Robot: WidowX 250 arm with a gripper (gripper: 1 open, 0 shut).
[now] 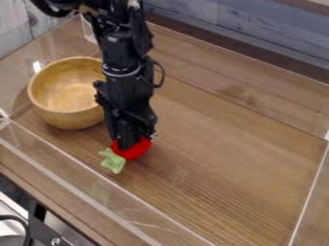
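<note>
My black gripper [129,135] hangs low over the table, left of centre, shut on a red object [133,148]. The red object is mostly covered by the fingers. A pale green piece [112,163] shows just below it, at the lower left.
A large tan bowl [64,85] sits to the left, close beside the arm. A clear item [90,29] is at the top left. The wooden table [238,154] is bare to the right, with a raised wall along the back.
</note>
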